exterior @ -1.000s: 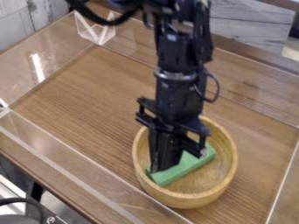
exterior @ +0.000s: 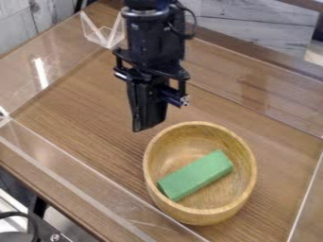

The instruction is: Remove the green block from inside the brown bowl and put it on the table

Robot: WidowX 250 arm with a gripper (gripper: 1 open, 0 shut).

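Note:
Inside the brown bowl [exterior: 243,200], at the lower right of the camera view, lies the green block [exterior: 198,174], slanted across the bottom. My gripper [exterior: 151,121] is up and left of the bowl, above the table, pointing down and apart from both. Its dark fingers are seen at an angle, and the frame does not clearly show how far apart they stand. No block is visible at the gripper.
Bare wooden tabletop [exterior: 70,121] spreads to the left of the bowl and behind it. A clear plastic piece [exterior: 104,31] stands at the back left. Black cables [exterior: 18,225] lie beyond the table's front left edge.
From over the bowl, my gripper has drawn back up and to the left, clear of it. The green block is still in the bowl, now in full sight.

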